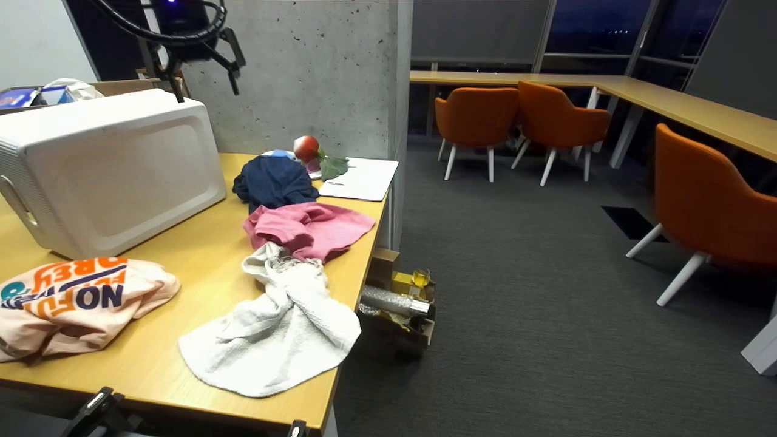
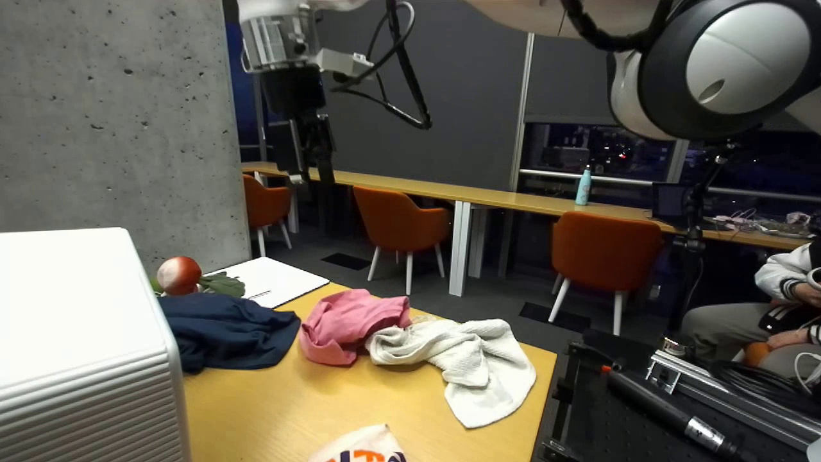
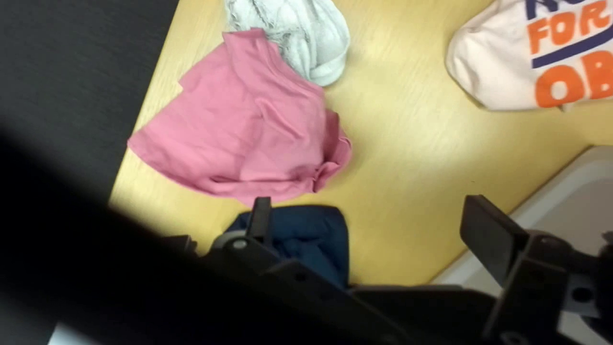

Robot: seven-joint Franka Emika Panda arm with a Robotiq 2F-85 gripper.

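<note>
High above the table, my gripper (image 1: 207, 93) hangs with its fingers spread; the wrist view shows nothing between them at their height. On the table lies a crumpled pink cloth (image 1: 309, 227), its edge touching the white towel (image 1: 280, 331), which spreads toward the front corner. Behind the pink cloth sits a dark blue cloth (image 1: 273, 182), partly hidden by my gripper in the wrist view. A cream cloth with orange and navy lettering (image 1: 80, 302) lies bunched at the front left.
A large white box (image 1: 124, 175) stands on the table's left side. A red and white round object (image 1: 306, 149) with green leaves and a white board (image 1: 360, 179) are at the back. Bare tabletop (image 1: 207, 266) shows between box and cloths. The table's right edge drops to the floor.
</note>
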